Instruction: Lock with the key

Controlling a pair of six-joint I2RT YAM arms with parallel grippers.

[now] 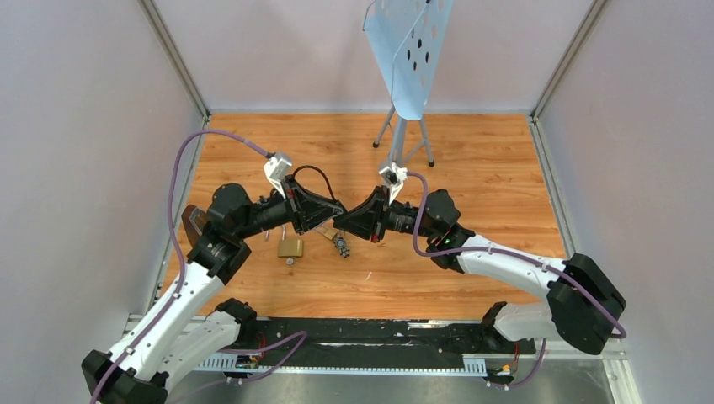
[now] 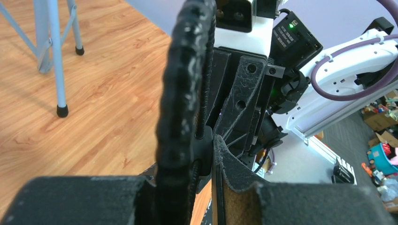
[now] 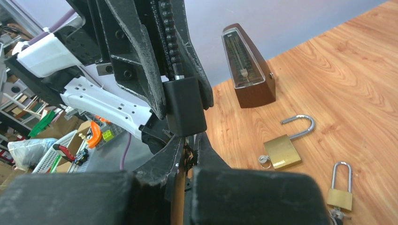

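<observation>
My two grippers meet over the middle of the table, left gripper (image 1: 330, 209) against right gripper (image 1: 343, 220). In both wrist views their fingers crowd close together; whatever lies between them is largely hidden, and the left one's finger state is unclear. The right gripper is shut on something thin, which I cannot make out. An open brass padlock (image 3: 282, 152) lies on the wood with a small key ring (image 3: 264, 160) at its base. A smaller shut padlock (image 3: 340, 198) lies to its right, beside a dark metal cluster (image 1: 340, 246).
A wooden metronome (image 3: 248, 70) stands at the left. A light-blue folding stand (image 1: 408, 63) rises at the back. The right and front of the wooden table (image 1: 497, 194) have free room.
</observation>
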